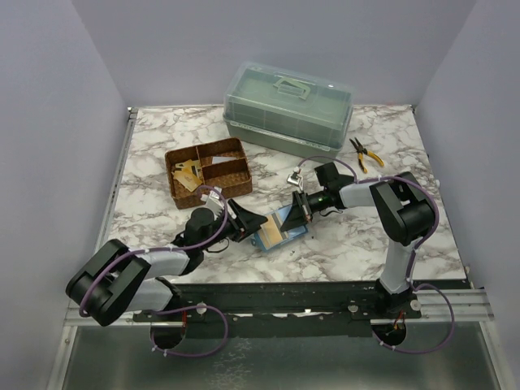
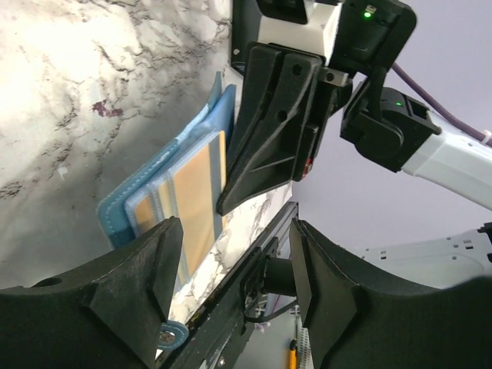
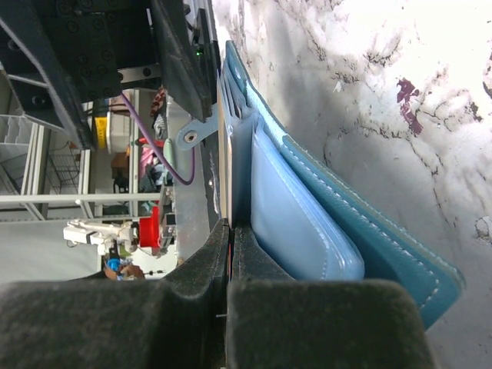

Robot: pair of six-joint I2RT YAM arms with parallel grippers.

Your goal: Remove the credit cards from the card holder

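The blue card holder lies on the marble near the front centre, a tan striped face showing. The right wrist view shows its blue sleeves edge-on. My right gripper is shut at the holder's edge; whether anything thin is between its fingers is unclear. It covers part of the holder in the left wrist view. My left gripper stands part open at the holder's left end, its fingers either side of the view's middle, with no card seen held between them.
A wicker basket with cards sits at the back left. A lidded green box is at the back. Pliers lie on the right. The table's front edge is close below the holder.
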